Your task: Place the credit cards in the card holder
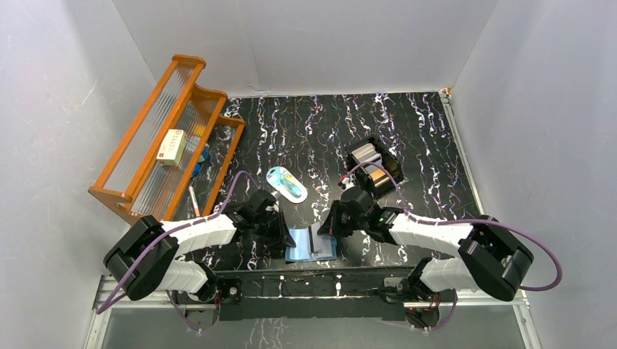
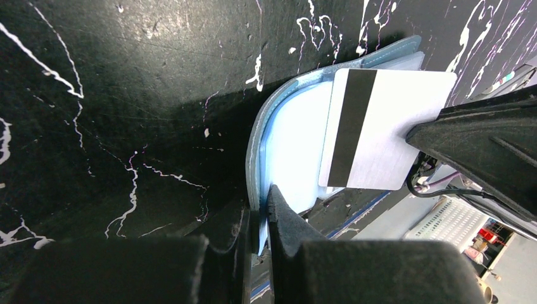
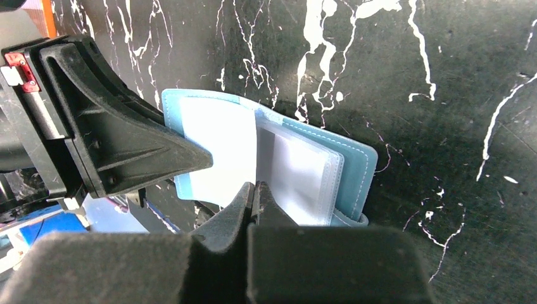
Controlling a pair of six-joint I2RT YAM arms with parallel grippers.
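Observation:
The light-blue card holder (image 1: pixel 297 254) lies spread near the table's front edge. My left gripper (image 1: pixel 289 243) is shut on its left side, and the holder's blue rim (image 2: pixel 304 80) runs into those fingers in the left wrist view. A white card (image 2: pixel 400 120) with a black stripe is in my right gripper (image 1: pixel 324 232), shut on it. The card stands over the holder's open middle; whether its lower edge is inside a sleeve cannot be told. In the right wrist view, clear sleeves (image 3: pixel 297 171) show beside my right gripper, where the card is hard to make out.
Behind the right arm stands a black box (image 1: pixel 373 166) of several cards. A blue-and-white blister pack (image 1: pixel 287 185) lies behind the left gripper. The wooden shelf (image 1: pixel 167 138) fills the left side. The back middle of the table is bare.

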